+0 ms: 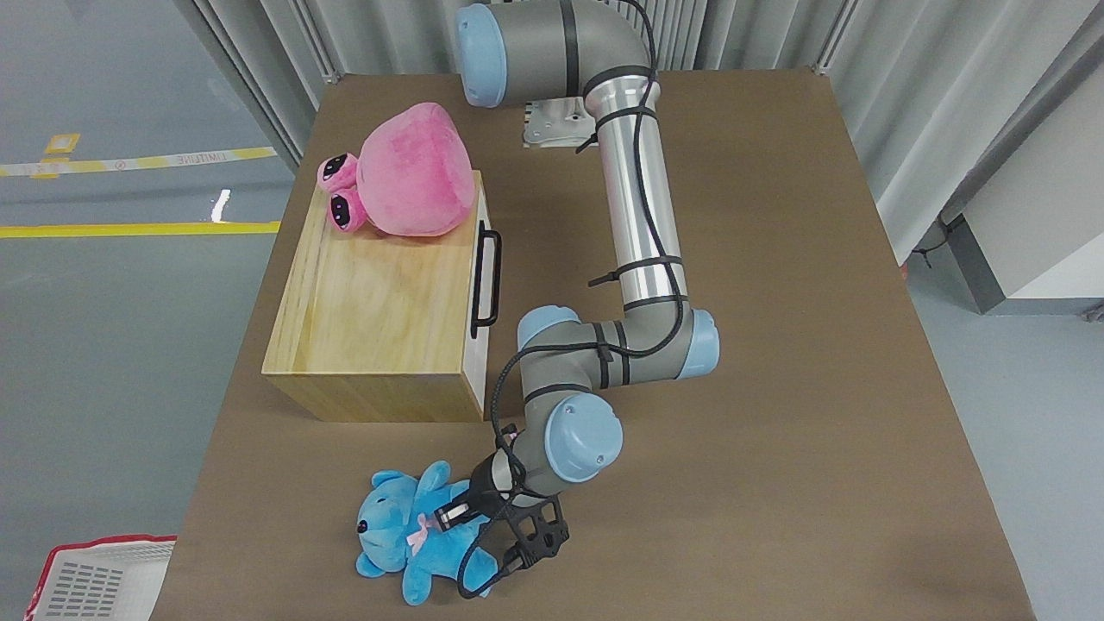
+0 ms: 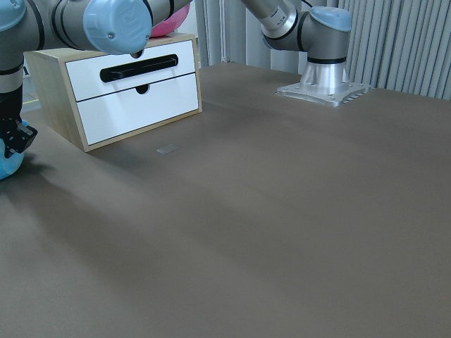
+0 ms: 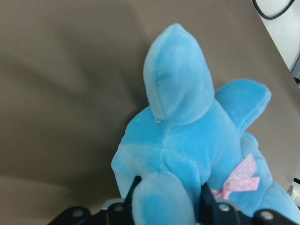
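Observation:
A light blue plush bear (image 1: 390, 526) with a pink bow lies on the brown table (image 1: 787, 466) below the wooden cabinet. My gripper (image 1: 467, 517) is down at the bear. In the wrist view, the bear (image 3: 183, 131) fills the middle, and my gripper has a blue plush limb between its dark fingers, which are partly hidden; how tightly they are closed on it does not show. In the left view the bear (image 2: 8, 160) is mostly cut off at the edge.
A wooden two-drawer cabinet (image 1: 362, 310) carries a pink plush toy (image 1: 414, 171). A white basket with a red rim (image 1: 98, 569) stands off the table at bottom left. The table's right half is clear.

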